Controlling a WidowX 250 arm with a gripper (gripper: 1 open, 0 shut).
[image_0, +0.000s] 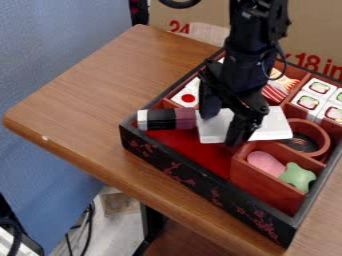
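My black gripper (230, 115) hangs over the middle of a red divided box with a black patterned rim (174, 160), its fingertips on or just above the white blade of a toy knife. Whether anything is between the fingers cannot be seen clearly. Left of it lies a cylinder (166, 119) with dark and mauve sections. A white piece with a red dot (186, 96) is behind that. Pink (263, 163) and pale green (297, 176) pieces sit in the front right compartment.
White patterned pieces (315, 95) fill the back right. The wooden table (94, 90) is clear on the left, ending at a blue surface (34, 180). A cardboard box (187, 20) stands behind.
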